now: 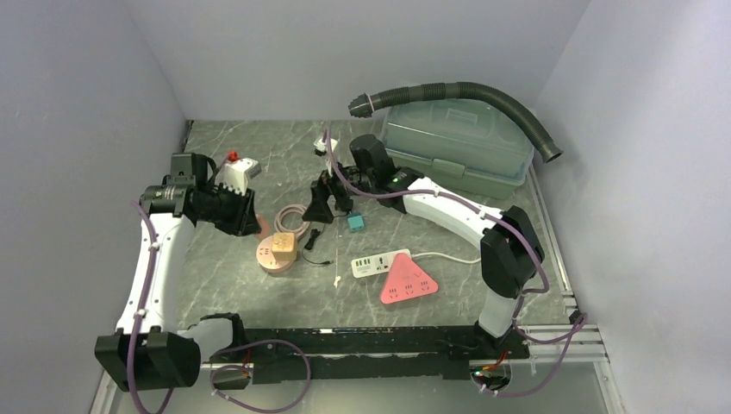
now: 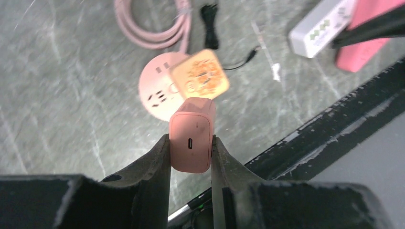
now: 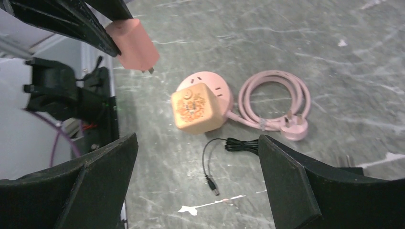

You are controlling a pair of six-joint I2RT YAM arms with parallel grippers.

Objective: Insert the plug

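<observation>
A pink block-shaped plug (image 2: 191,152) sits between the fingers of my left gripper (image 1: 252,228), which is shut on it above the table. In the right wrist view the plug (image 3: 137,46) hangs tilted, a short metal prong showing at its lower end. Below and beyond it lies a round pink socket (image 2: 160,90) with holes in its top. Covering one side of that socket is a yellowish cube (image 3: 193,107). My right gripper is open and empty, its fingers widely parted over the table, right of the socket.
A coiled pink cord (image 3: 272,78) lies behind the socket, a black cable (image 3: 241,144) beside it. To the right are a white power strip (image 1: 372,265) and a pink triangular one (image 1: 408,280). A green bin (image 1: 457,142) fills the back right.
</observation>
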